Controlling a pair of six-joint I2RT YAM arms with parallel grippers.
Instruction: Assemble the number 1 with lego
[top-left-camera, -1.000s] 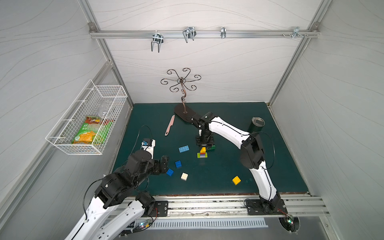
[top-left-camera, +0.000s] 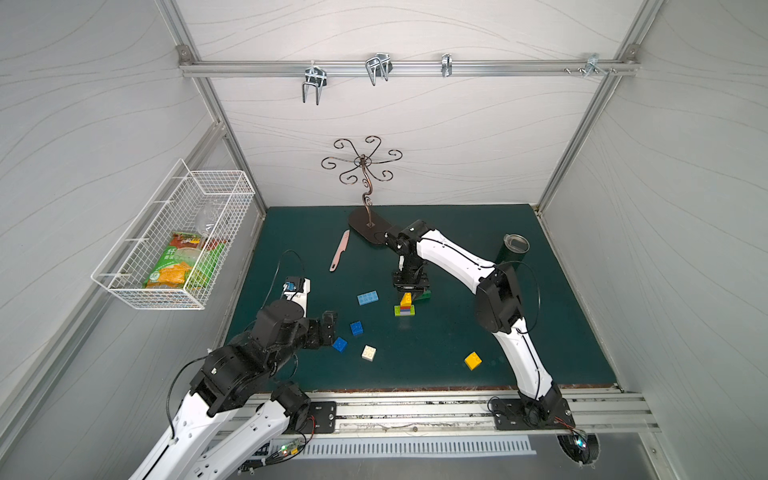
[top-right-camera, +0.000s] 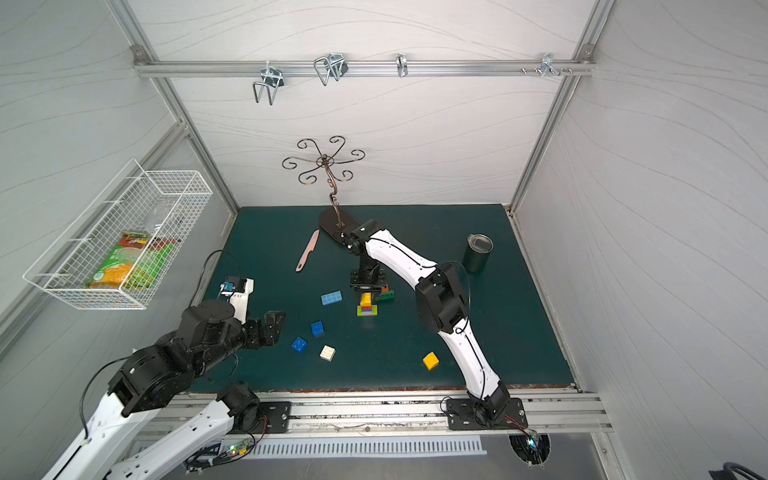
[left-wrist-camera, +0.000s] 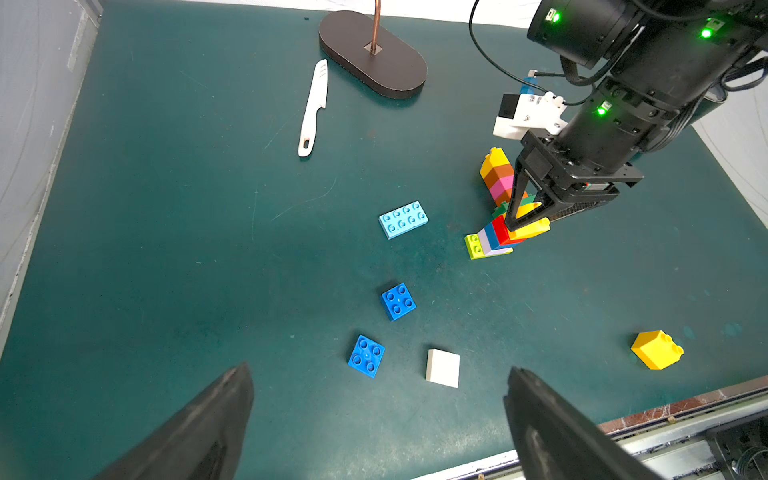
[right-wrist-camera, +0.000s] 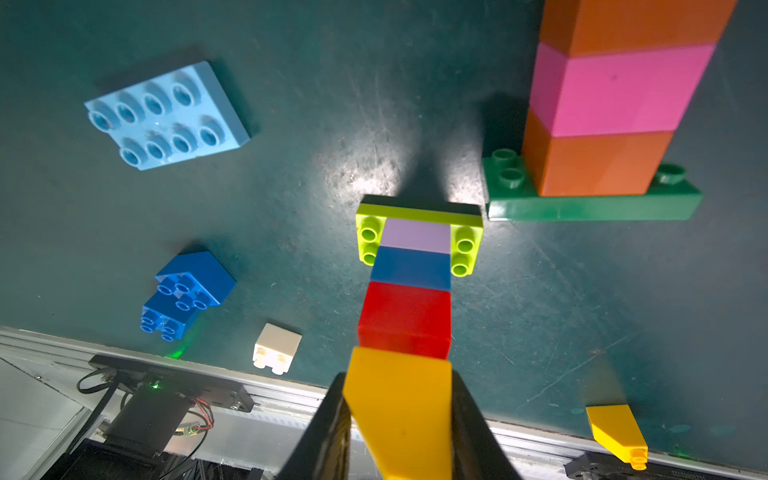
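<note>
My right gripper is shut on a yellow slanted brick (right-wrist-camera: 397, 392). That brick sits at the top of a stack: below it come a red brick (right-wrist-camera: 405, 318), a blue brick (right-wrist-camera: 411, 268), a lilac brick (right-wrist-camera: 416, 236) and a lime base plate (right-wrist-camera: 465, 214). Whether the yellow brick is fully pressed onto the red one cannot be told. Beside it stands a second stack on a green base, with orange bricks, a pink brick and, in the left wrist view, a yellow top (left-wrist-camera: 495, 160). My left gripper is open and empty.
Loose on the table lie a light-blue brick (left-wrist-camera: 403, 219), two blue bricks, a white brick (left-wrist-camera: 442, 368) and a yellow brick (left-wrist-camera: 657, 349). A knife (top-left-camera: 340, 250), a metal stand (top-left-camera: 369, 224) and a dark can (top-left-camera: 513, 249) are farther back. The left side of the table is clear.
The right arm's elbow and forearm have shifted slightly to the left, while its gripper stays at the stack. My left arm and the loose bricks have not moved.
</note>
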